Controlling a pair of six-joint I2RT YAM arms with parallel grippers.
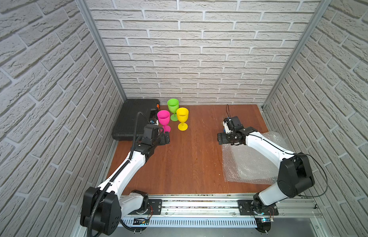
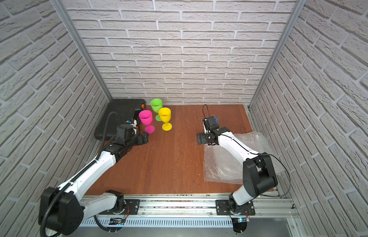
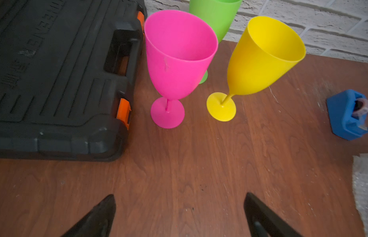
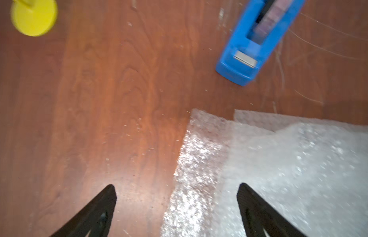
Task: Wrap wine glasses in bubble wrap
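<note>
Three upright wine glasses stand close together at the back left: pink (image 3: 180, 55), yellow (image 3: 263, 59) and green (image 1: 173, 105). In the left wrist view the pink one partly hides the green one. My left gripper is open, nearer the front than the pink glass, with only bare table between its fingers. Bubble wrap (image 1: 255, 162) lies flat at the right, with a smoother sheet showing over most of it. Open and empty, my right gripper hangs above the wrap's back left corner, apart from it as far as I can see.
A black case (image 3: 65, 86) with orange latches fills the back left corner beside the glasses. Behind the wrap sits a blue tape dispenser (image 4: 251, 47), mostly hidden by the right arm from above. The middle of the wooden table (image 1: 197, 158) is clear.
</note>
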